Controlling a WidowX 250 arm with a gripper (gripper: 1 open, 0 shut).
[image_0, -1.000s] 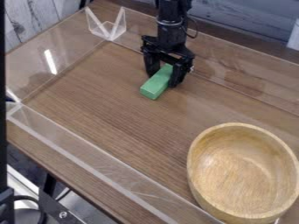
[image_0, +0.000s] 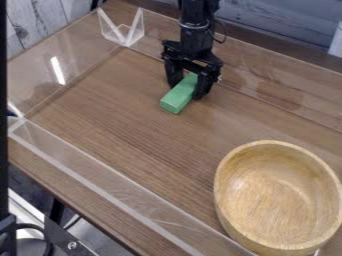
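Note:
The black gripper reaches down from the top centre of the camera view over a green rectangular object, which lies slanted on the wooden table. The gripper's dark fingers are around or over the upper end of the green object; whether they are closed on it is hard to tell.
A large round tan bowl sits at the lower right. A clear angular container stands at the upper left. The left and centre of the table are mostly bare. Dark cables lie at the lower left corner.

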